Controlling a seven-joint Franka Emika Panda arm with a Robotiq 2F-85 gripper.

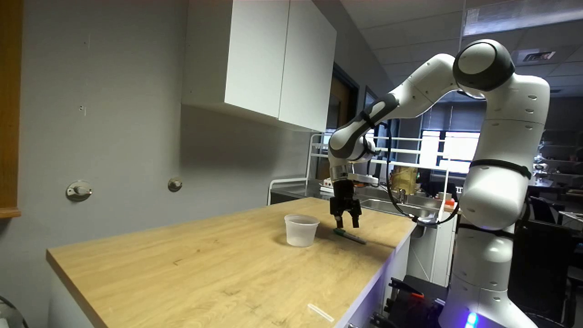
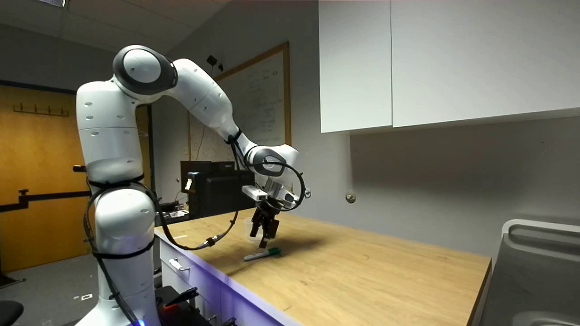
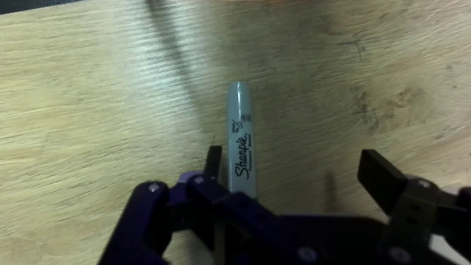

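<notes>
A grey Sharpie marker (image 3: 240, 145) with a green cap (image 1: 339, 232) lies flat on the wooden counter. My gripper (image 1: 347, 222) points down just above it, its fingers apart and nothing held. In the wrist view, the marker's grey body sits close beside the left finger (image 3: 213, 162), well away from the right finger (image 3: 380, 176); its capped end is hidden behind the gripper. A translucent plastic cup (image 1: 301, 232) stands upright beside the marker. Seen from exterior view 2, that cup is mostly behind the gripper (image 2: 263, 240).
Wide stretches of the counter (image 1: 180, 262) are bare. A white strip (image 1: 320, 312) lies near its front edge. Wall cabinets (image 1: 278, 60) hang above the back, and a sink (image 1: 399, 208) lies beyond the far end. A cable loops along the arm.
</notes>
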